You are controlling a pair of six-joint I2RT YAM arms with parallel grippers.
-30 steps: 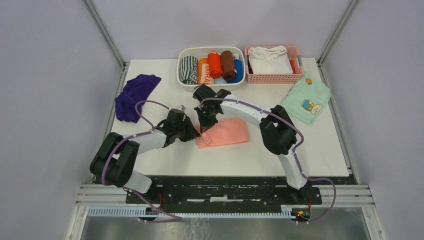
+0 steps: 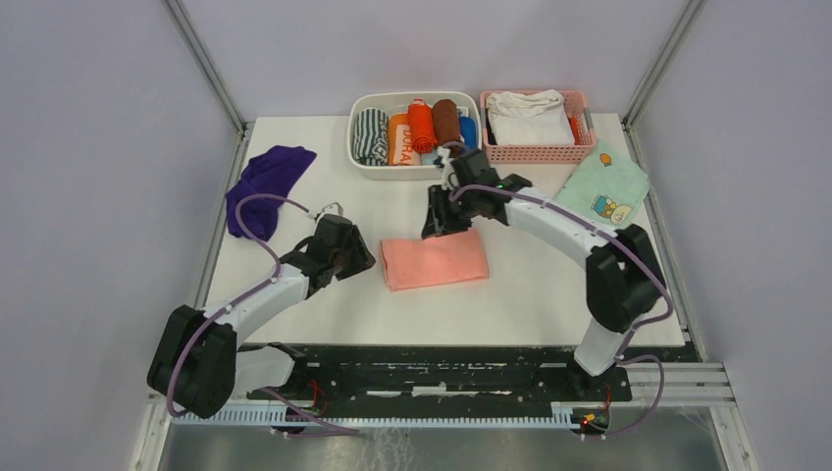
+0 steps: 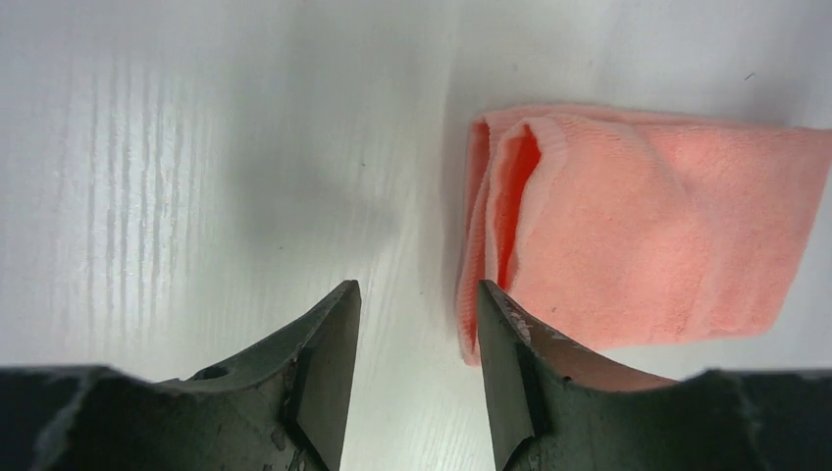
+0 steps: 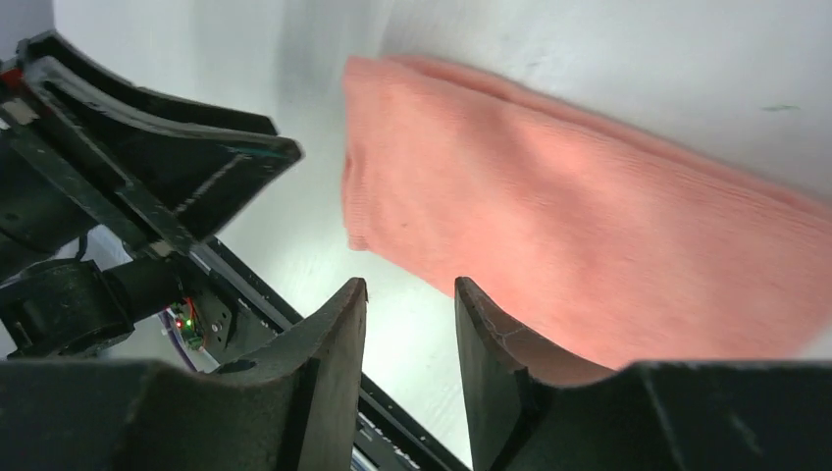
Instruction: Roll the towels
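Observation:
A pink towel [image 2: 432,263] lies folded flat in the middle of the table; its left end shows layered, slightly raised folds [image 3: 530,186]. Just left of it is my left gripper [image 2: 360,263], open and empty, low near that end [image 3: 418,294]. My right gripper [image 2: 442,224] is over the towel's back part, part open with nothing seen between its fingers; its wrist view is blurred over the towel [image 4: 589,226].
A white bin [image 2: 363,169] of rolled towels and a pink basket [image 2: 535,153] with white cloth stand at the back. A purple towel [image 2: 270,186] lies at left, a mint towel [image 2: 598,191] at right. The front table area is clear.
My right gripper has moved right and back from the towel's left end. My left gripper has drawn back slightly to the left.

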